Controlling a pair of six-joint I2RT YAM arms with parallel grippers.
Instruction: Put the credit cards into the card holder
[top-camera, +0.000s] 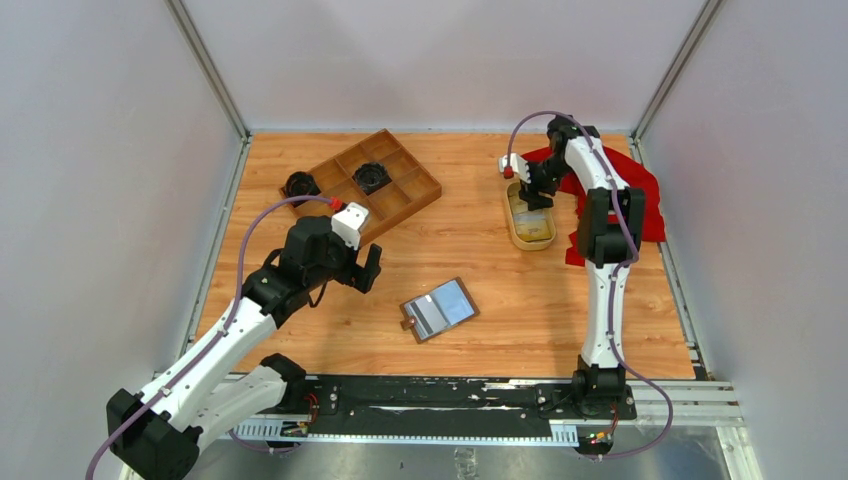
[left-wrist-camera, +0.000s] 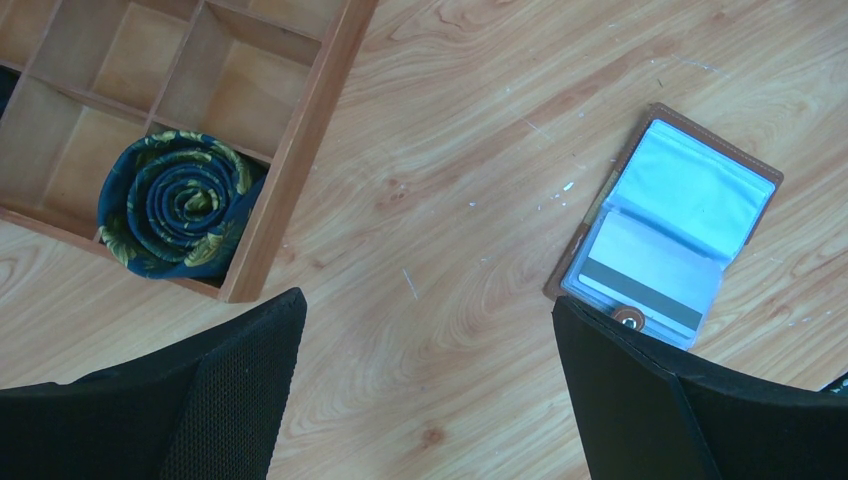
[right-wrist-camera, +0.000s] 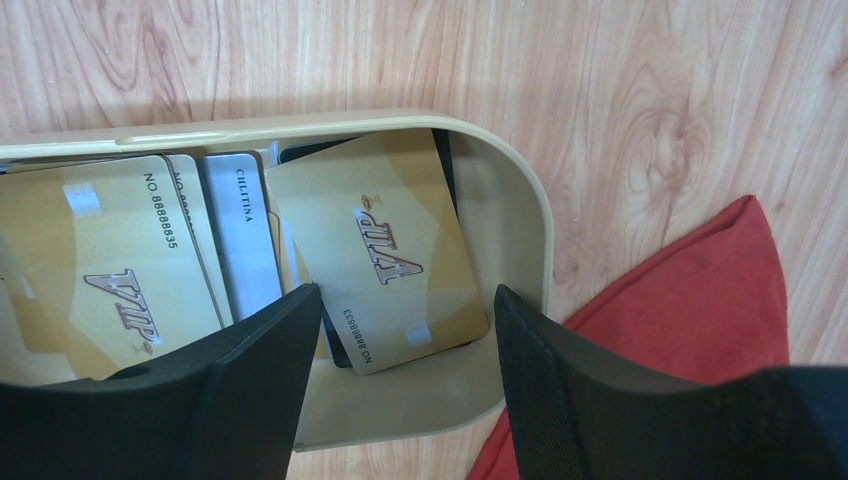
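Note:
The card holder (top-camera: 440, 309) lies unfolded on the table, brown-edged with clear sleeves; in the left wrist view a white card with a grey stripe shows in the lower sleeve of the holder (left-wrist-camera: 690, 210). Several credit cards fill a beige box at the right. One gold card (right-wrist-camera: 385, 240) rests at the box's end, between my right fingers as seen from above. Another gold card (right-wrist-camera: 110, 260) and a blue card (right-wrist-camera: 243, 225) lie further along. My right gripper is open over the box, holding nothing. Just left of the holder, my left gripper is open and empty.
A wooden compartment tray (top-camera: 400, 207) with rolled dark cloth stands at the back left. The box (top-camera: 534, 246) has raised walls close to my right fingers. Red cloth (top-camera: 640, 190) lies beside it. Between tray, box and holder the table is bare.

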